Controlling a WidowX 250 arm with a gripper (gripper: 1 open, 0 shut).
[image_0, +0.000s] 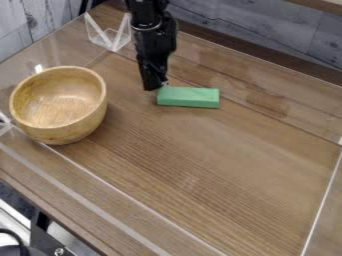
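The black gripper reaches down from the top of the view, its tips low beside the left end of a green rectangular block that lies flat on the wooden table. It is shut, with nothing visible between its fingers; whether the tips touch the block is hard to tell.
A large tan wooden bowl stands on the left. The wooden table is clear across the front and right. Its edge shows at the lower left, with dark items beyond.
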